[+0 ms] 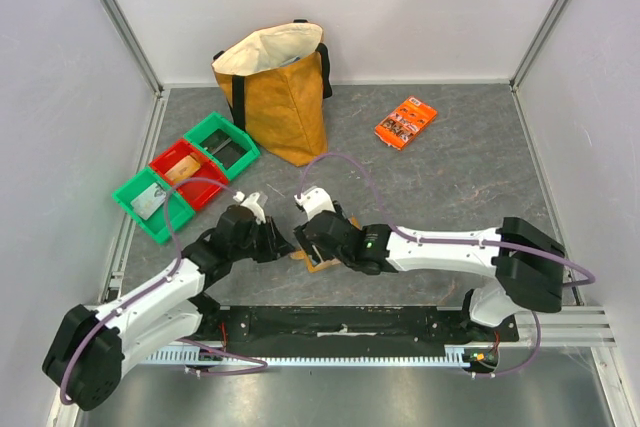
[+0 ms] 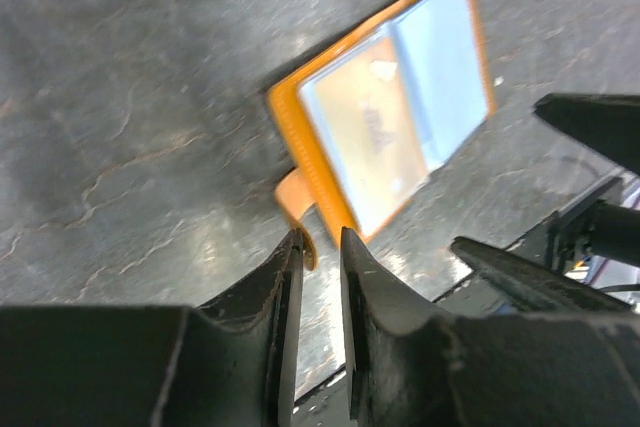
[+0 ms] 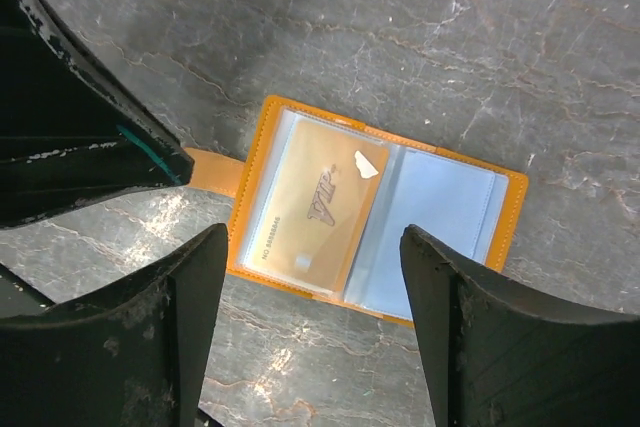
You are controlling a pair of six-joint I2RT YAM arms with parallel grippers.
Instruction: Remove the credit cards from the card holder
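Note:
The orange card holder (image 3: 510,217) lies spread open on the table. Behind a clear sleeve on one side is a tan card (image 3: 310,209) with printed lettering; the other half shows a pale blue panel (image 3: 438,222). At the holder's edge, its orange strap (image 2: 295,193) reaches the fingertips of my left gripper, which is open by a small gap; the strap's end passes by one fingertip. My right gripper hovers over the holder with its fingers well apart and nothing between them. In the top view the right hand hides most of the holder.
Green and red bins (image 1: 150,229) stand at the left, some with contents. An orange bag (image 1: 285,112) is at the back and an orange packet (image 1: 405,123) at the back right. Clear table lies to the right of the holder.

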